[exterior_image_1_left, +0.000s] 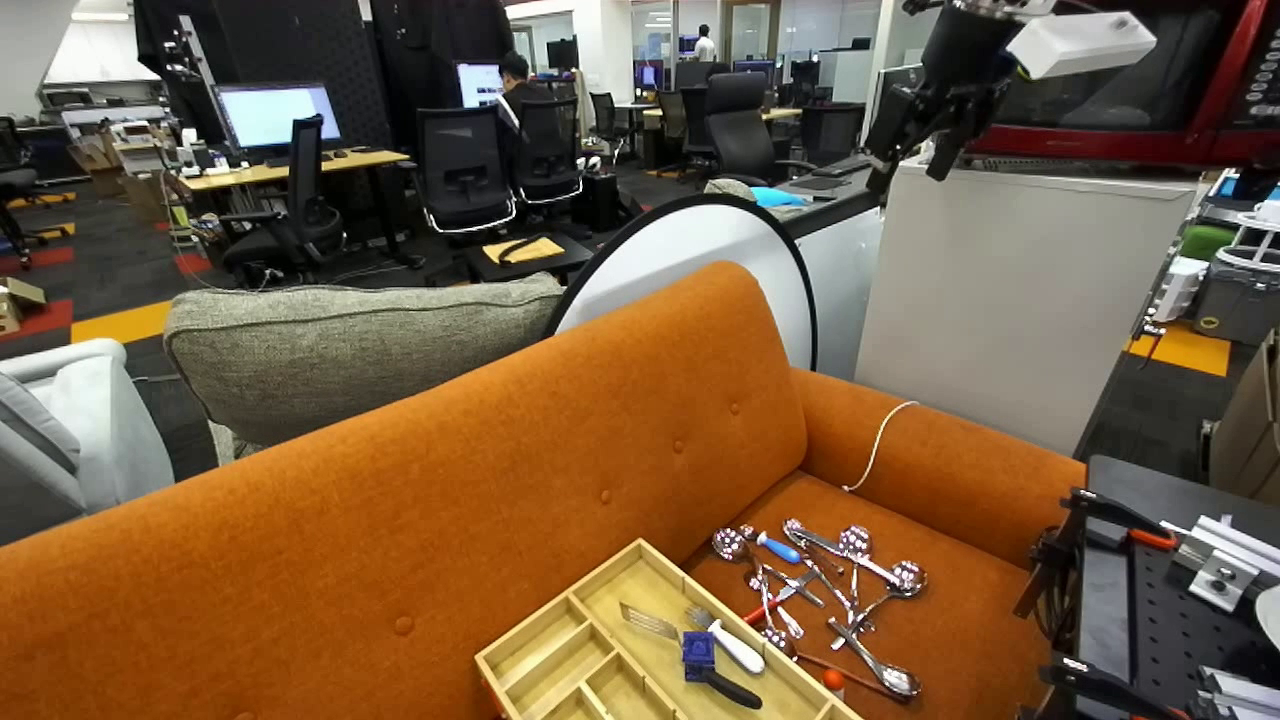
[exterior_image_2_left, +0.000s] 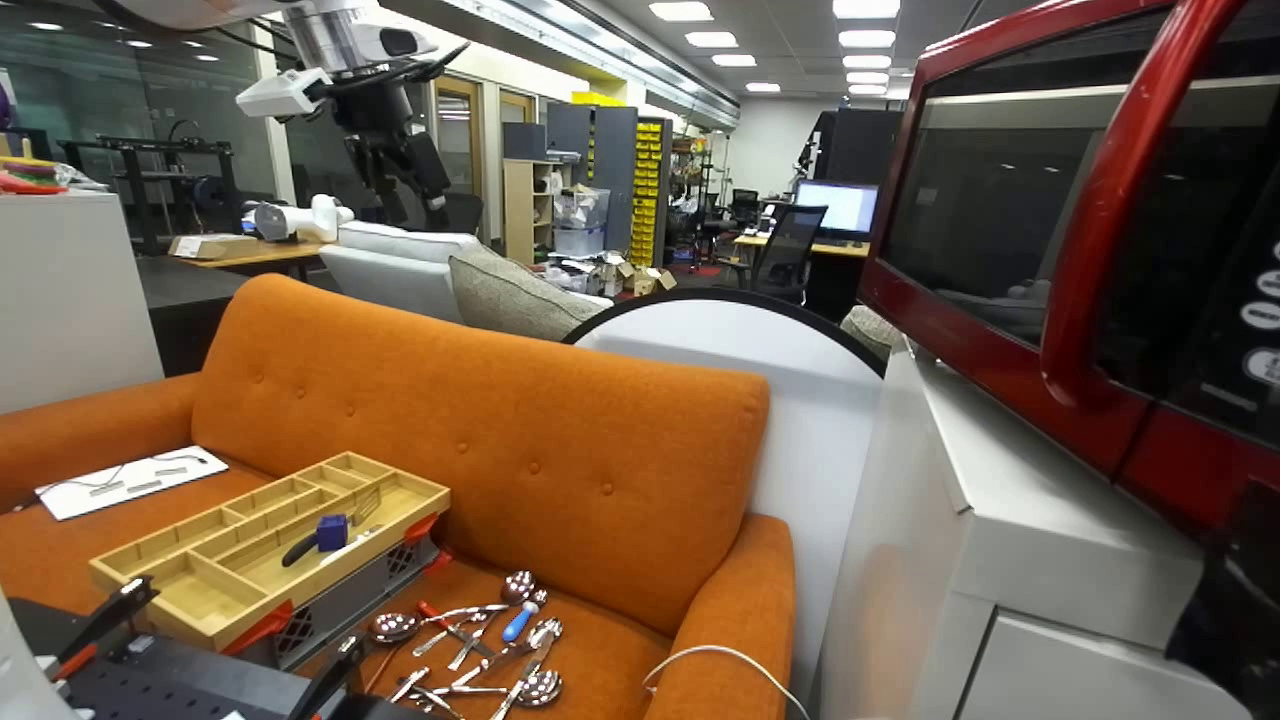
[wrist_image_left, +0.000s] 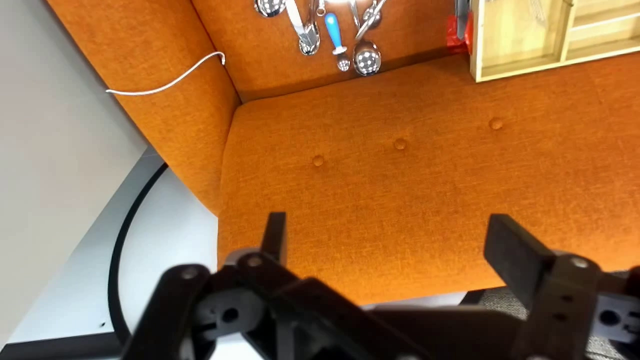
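Observation:
High above the sofa back, my gripper (exterior_image_1_left: 908, 180) stands open in exterior view 1, far from every utensil. In the wrist view, its fingers (wrist_image_left: 274, 237) are wide apart, with only orange sofa cloth beyond them. A wooden divided tray (exterior_image_2_left: 270, 618) rests at the sofa's front. In it lie a black-handled utensil with a blue block (exterior_image_1_left: 698, 658) and a white-handled fork (exterior_image_1_left: 734, 646). A loose pile of metal utensils lies on the seat beside the tray, among them ladles (exterior_image_1_left: 908, 577) and a blue-handled tool (wrist_image_left: 333, 33).
A red microwave (exterior_image_2_left: 996, 240) sits on a white cabinet (exterior_image_2_left: 924, 528) close to the arm. A round white panel (exterior_image_1_left: 708, 240) leans behind the orange sofa (exterior_image_1_left: 576, 444). A white cord (wrist_image_left: 168, 87) hangs over the armrest. A black perforated table (exterior_image_1_left: 1116, 600) carries clamps.

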